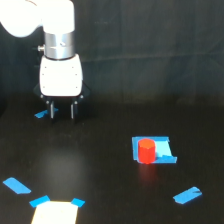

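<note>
A small red cylinder (147, 152) stands at the centre right of the dark table, against a pale patch (162, 149) edged with blue tape (150, 138). Well to its left and farther back, my gripper (62, 112) hangs below the white arm. Its two dark fingers point down and stand apart, with nothing visible between them. Clear distance separates the gripper from the cylinder.
At the front left lies a pale square (55, 213) with blue tape at its corners. Other blue tape strips mark the left (16, 186) and right (187, 195) of the table. The middle is bare.
</note>
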